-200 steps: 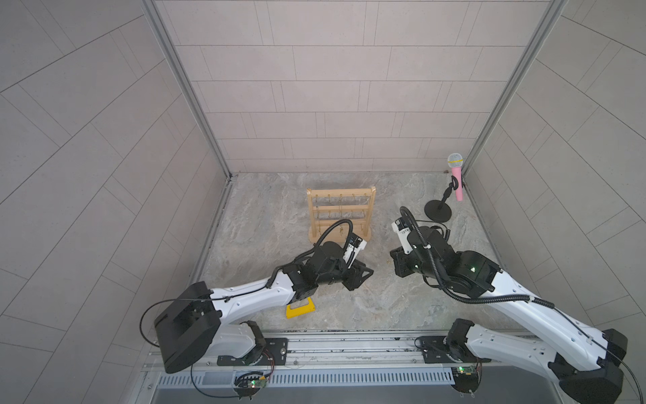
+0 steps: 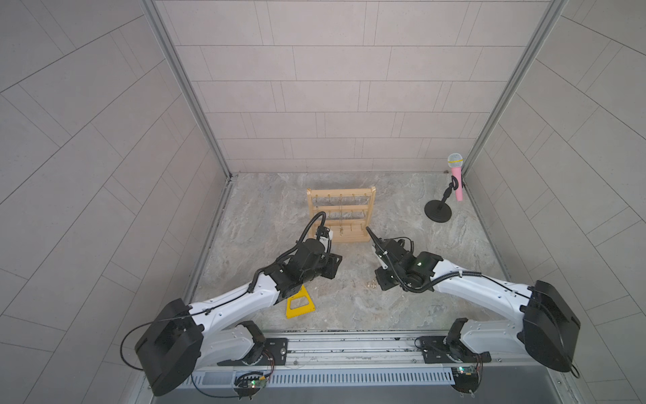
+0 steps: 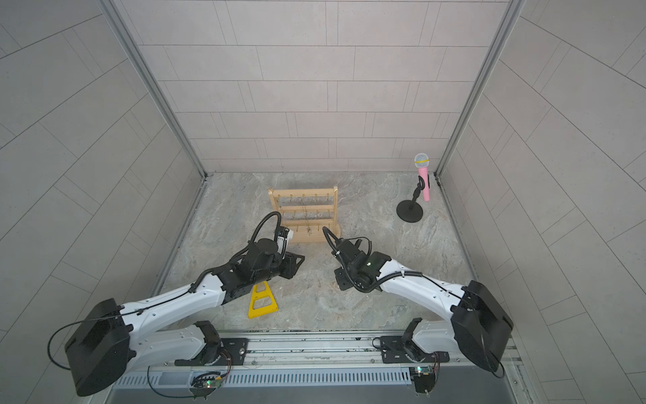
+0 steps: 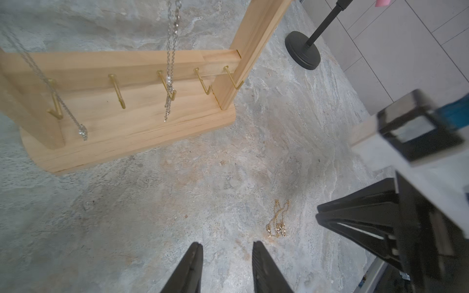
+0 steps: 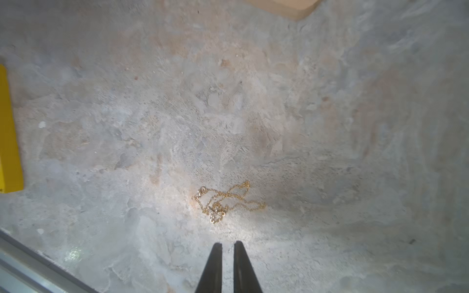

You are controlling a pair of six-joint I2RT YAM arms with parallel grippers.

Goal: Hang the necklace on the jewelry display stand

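Observation:
A thin gold necklace lies in a loose tangle on the table, just ahead of my right gripper, which is shut with nothing between its fingers. The left wrist view also shows this necklace, to the right of my left gripper, whose fingers stand apart and empty. Behind both arms is the wooden display stand, with rows of brass hooks such as this hook. Silver chains hang in front of it, one being this chain. My left arm hides part of the stand in the top left view.
A yellow frame lies near the front edge, left of the necklace. At the back right stand a black round-based stand and a pink microphone. Bare table lies between the grippers and to the right.
My left gripper has moved left, away from the necklace. The right gripper has come left and nearer the front, beside the necklace, and its arm has folded back. The stand has not moved.

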